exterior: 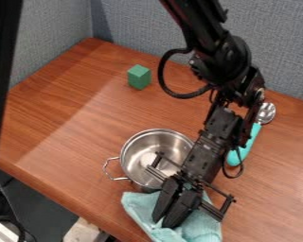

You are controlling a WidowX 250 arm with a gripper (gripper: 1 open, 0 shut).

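A steel pot (pixel 149 145) with side handles stands near the front edge of the table. A light teal cloth (pixel 144 210) lies in front of it. My gripper (pixel 177 216) is down on the cloth beside the pot, its black fingers pointing downward; whether they are open or shut on the cloth is hard to tell.
A green cube (pixel 139 77) stands at the back left. A spoon with a teal handle (pixel 242 144) lies at the right, partly behind the arm. The left of the wooden table (pixel 65 123) is otherwise clear; its front edge drops off at lower left.
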